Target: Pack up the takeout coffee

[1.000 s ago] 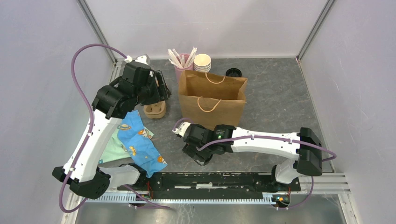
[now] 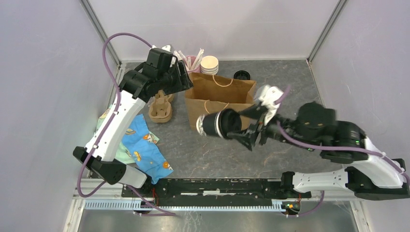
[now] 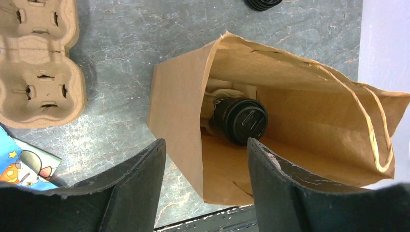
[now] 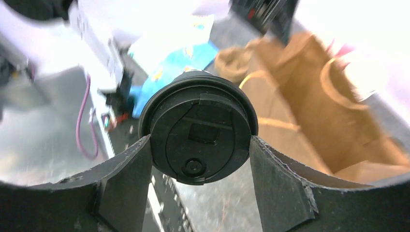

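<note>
A kraft paper bag [image 2: 217, 92] stands open near the middle; in the left wrist view a black lidded cup [image 3: 239, 121] stands upright inside it. My left gripper [image 2: 183, 75] is open above the bag's left end, empty between its fingers. My right gripper is shut on a second black lidded cup [image 4: 198, 125], held tilted in the air in front of the bag, blurred in the top view.
A cardboard cup carrier [image 2: 160, 110] and blue cloths [image 2: 147, 154] lie left. Straws in a pink holder, stacked white paper cups [image 2: 209, 63] and black lids [image 2: 241, 75] stand behind the bag. The right table is clear.
My right gripper has risen from the front table with the cup and swung right and up. My left gripper has moved right and toward the back, to the bag.
</note>
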